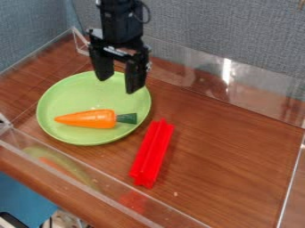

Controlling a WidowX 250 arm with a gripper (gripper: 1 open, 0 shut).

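Note:
My black gripper (119,71) is open, its two fingers spread apart above the back part of a green plate (60,98), with nothing seen between them. An orange toy carrot (86,118) with a green top lies on the front part of the plate. A long red bar-shaped object (152,153) rests on the wooden table to the right of the plate, apart from it.
Clear plastic walls border the wooden table (233,151) at the back, front left and right. The right half of the table is bare. A grey textured panel stands behind, and a blue area shows beyond the front-left edge.

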